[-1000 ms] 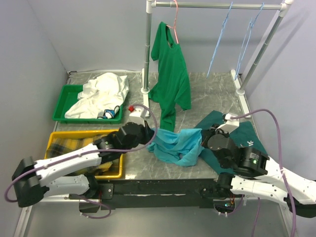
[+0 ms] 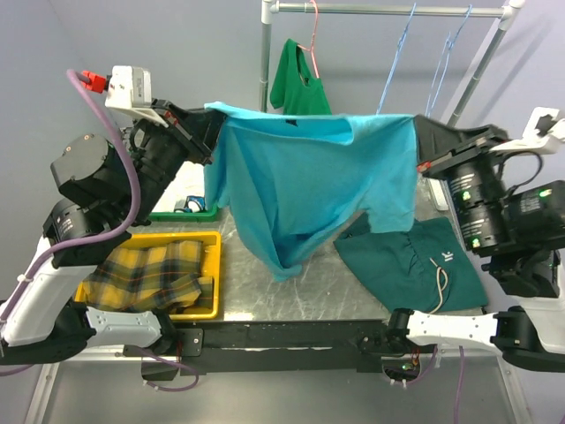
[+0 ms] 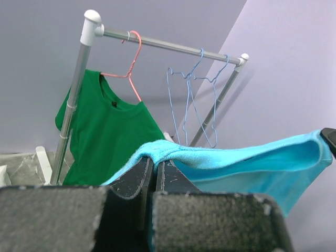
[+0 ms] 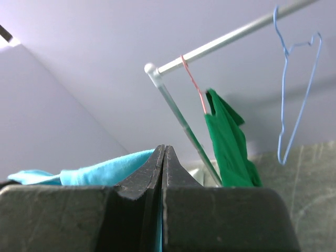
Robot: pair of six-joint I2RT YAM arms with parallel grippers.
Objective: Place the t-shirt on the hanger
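Note:
A light blue t-shirt (image 2: pixel 300 168) hangs stretched in the air between both arms, its lower part drooping in folds. My left gripper (image 2: pixel 212 132) is shut on one upper corner; in the left wrist view the cloth (image 3: pixel 173 152) runs out from its fingertips. On the opposite corner my right gripper (image 2: pixel 421 146) is shut, with thin fabric (image 4: pixel 123 165) at its tips in the right wrist view. Empty blue hangers (image 3: pixel 188 100) hang from the rail (image 2: pixel 380 10), clear of the shirt. A green t-shirt (image 3: pixel 107 131) is on a pink hanger (image 3: pixel 137 52) near the rail's left end.
At the lower left is a yellow tray (image 2: pixel 217 274) holding plaid cloth (image 2: pixel 146 276). A green tray (image 2: pixel 168 215) is partly hidden behind the left arm. Dark teal clothing (image 2: pixel 415 265) lies on the right of the grey table (image 2: pixel 256 296).
Both grippers have risen far above the table, lifting the light blue shirt and spreading it wide. Most recently the right gripper shifted rightward and up, pulling the top edge straighter.

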